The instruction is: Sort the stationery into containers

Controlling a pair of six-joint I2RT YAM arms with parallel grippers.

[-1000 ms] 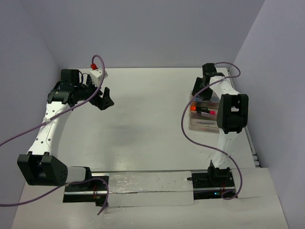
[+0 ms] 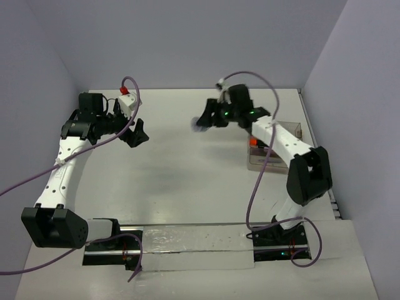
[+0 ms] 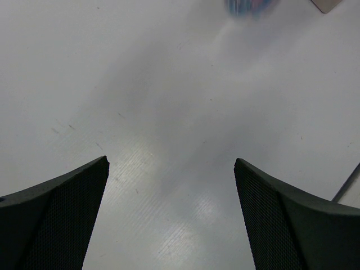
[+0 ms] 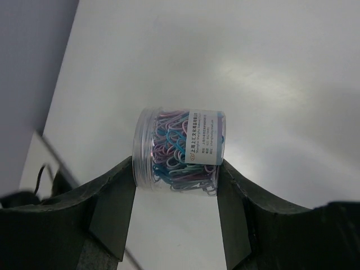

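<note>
A clear jar of coloured paper clips (image 4: 179, 149) with a white label lies sideways between the fingers of my right gripper, which is shut on it. From above, the jar (image 2: 197, 124) looks blurred at the right gripper's (image 2: 205, 120) tips, over the middle of the table. At the left, my left gripper (image 2: 140, 134) stands open above bare table; in its own wrist view the fingers (image 3: 281, 219) are wide apart with nothing between them. The compartment container (image 2: 269, 167) sits on the right, partly covered by the right arm, with an orange item (image 2: 253, 142) inside.
The left and middle of the table (image 2: 169, 169) are clear. A purple cable (image 2: 255, 187) loops from the right arm across the container. Grey walls bound the left, back and right sides.
My right arm has swung left from the container's back compartment to mid-table, carrying the jar. The left arm has hardly moved.
</note>
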